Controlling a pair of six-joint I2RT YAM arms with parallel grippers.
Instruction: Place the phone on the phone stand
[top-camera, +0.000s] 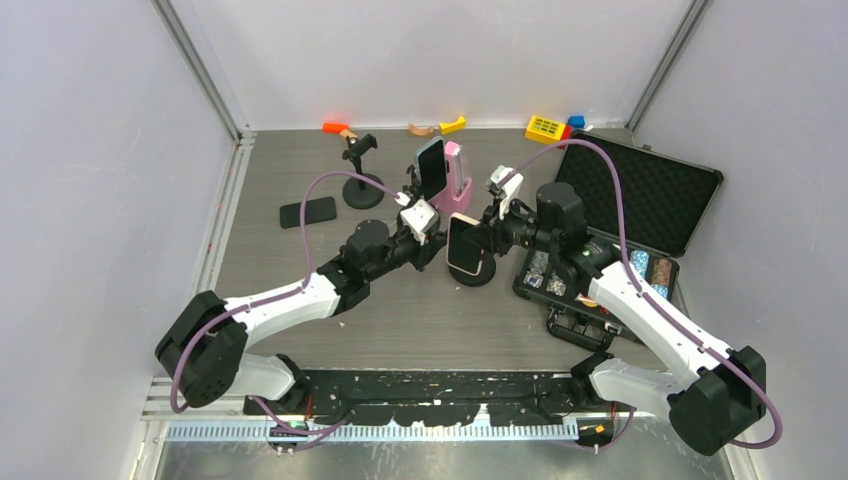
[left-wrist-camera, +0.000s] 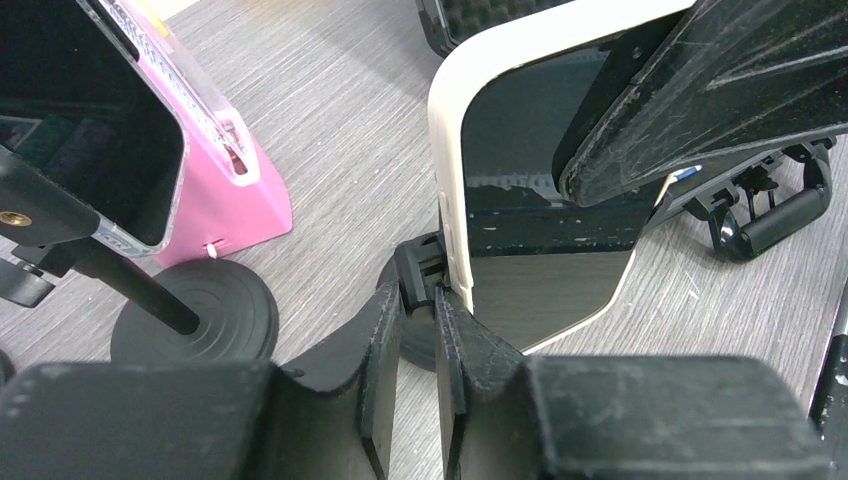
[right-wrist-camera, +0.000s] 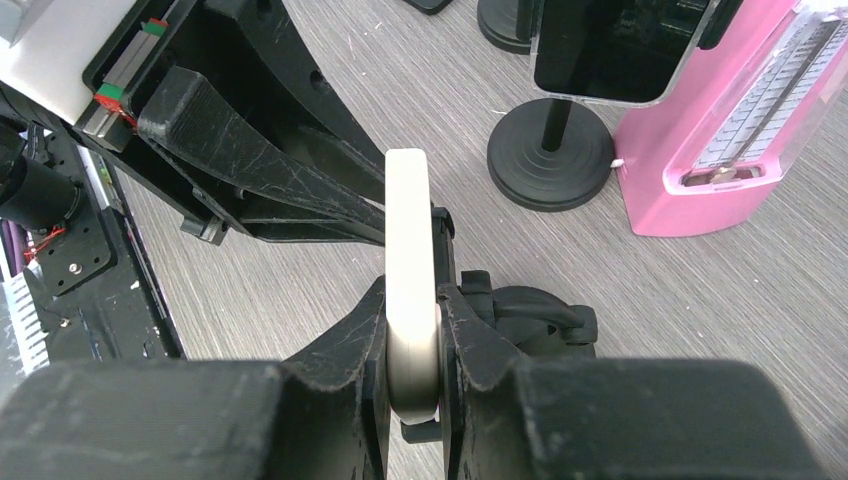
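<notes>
A phone with a cream frame (top-camera: 463, 240) stands tilted at a black stand with a round base (top-camera: 472, 275). My right gripper is shut on the phone's edge. My left gripper is at the phone's left side, its fingertips close together at a small black part of the stand (left-wrist-camera: 420, 262); whether they grip it is unclear. Behind, another phone (top-camera: 431, 168) rests on a second stand (right-wrist-camera: 548, 155). A dark phone (top-camera: 307, 212) lies flat at the left, near an empty stand (top-camera: 363, 192).
A pink metronome (top-camera: 457, 187) stands behind the held phone. An open black case (top-camera: 622, 205) fills the right side, with coloured blocks (top-camera: 545, 128) at the back. The front middle and left of the table are clear.
</notes>
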